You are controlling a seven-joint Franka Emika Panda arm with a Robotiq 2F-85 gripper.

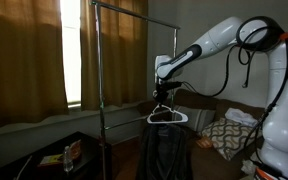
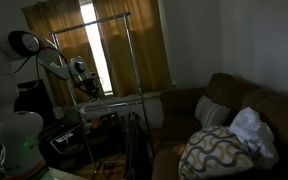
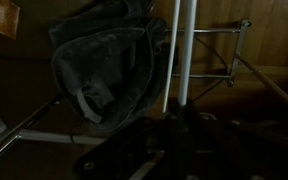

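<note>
In exterior view 1 my gripper is up near the metal rack, shut on a white hanger. The hanger hangs just below the fingers, above a dark garment or bag; whether the two touch I cannot tell. From the wrist view, the white bars of the hanger run up from the dark gripper, and the dark cloth item lies beyond them with a grey patch. Exterior view 2 has the gripper in front of the curtains, its fingers too dim to make out.
A metal clothes rack with a top bar stands close to the arm. Behind are a brown sofa with a patterned pillow and curtains. A dark table with small items sits at the left.
</note>
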